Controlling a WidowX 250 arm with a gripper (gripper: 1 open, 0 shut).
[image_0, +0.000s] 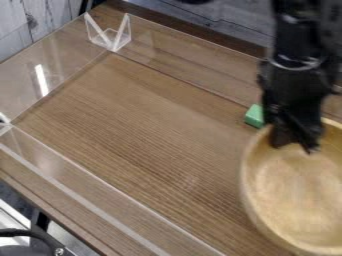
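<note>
A large tan bowl (297, 195) hangs at the right, tilted, its lower and right part cut off by the frame. My dark gripper (281, 130) is shut on the bowl's upper rim; the fingers are blurred. A small green block (254, 115) lies on the wooden table (120, 120) just left of the gripper, partly hidden behind it.
Clear plastic brackets (110, 32) stand at the far left corner of the table. The middle and left of the table are otherwise bare. A dark cable shows at the bottom left edge.
</note>
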